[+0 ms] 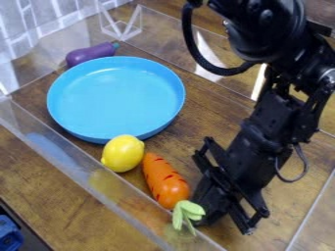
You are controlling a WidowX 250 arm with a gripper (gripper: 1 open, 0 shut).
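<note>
The black gripper (pixel 210 196) is low on the wooden floor at the lower right, its fingertips right beside an orange toy carrot (pixel 165 178) with pale green leaves. Its fingers are dark and overlap in this view, so whether anything is between them is hidden. A yellow lemon (pixel 123 151) lies left of the carrot. A blue plate (pixel 116 98) sits further back, with a purple eggplant (pixel 89 56) at the back left.
Clear low walls (pixel 66 157) border the work area along the left and front. A blue object (pixel 8 232) lies outside at the lower left. Bare wood lies right of the plate.
</note>
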